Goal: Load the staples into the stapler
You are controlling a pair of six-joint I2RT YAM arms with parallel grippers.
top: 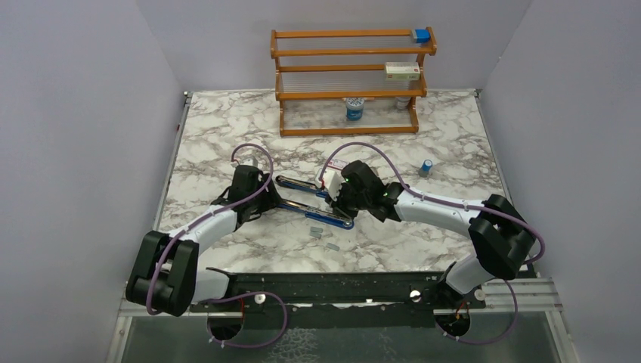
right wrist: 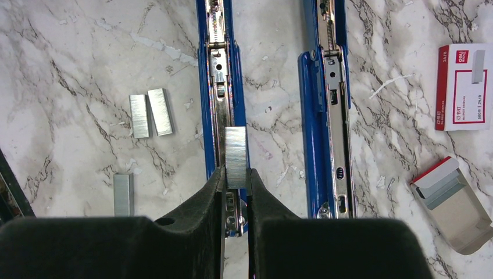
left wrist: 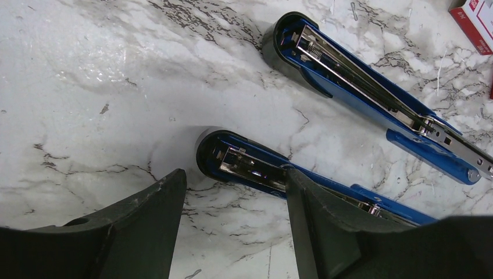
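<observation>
Two blue staplers lie opened out on the marble table; the near stapler (top: 317,215) and the far stapler (right wrist: 314,110) run roughly side by side. Pinched in my right gripper is a strip of staples (right wrist: 236,148), seen over the near stapler's metal channel; whether it touches the channel I cannot tell. My left gripper stands part open at the near stapler's head end (left wrist: 215,150), which shows between its fingers, and the right-hand finger (left wrist: 299,195) overlaps the stapler's body. In the top view both gripper tips are largely hidden.
Several loose staple strips (right wrist: 139,116) lie left of the near stapler in the right wrist view. A red-and-white staple box (right wrist: 463,87) and an opened box (right wrist: 456,209) lie to the right. A wooden shelf (top: 349,95) stands at the back; a blue-capped bottle (top: 426,167) is at right.
</observation>
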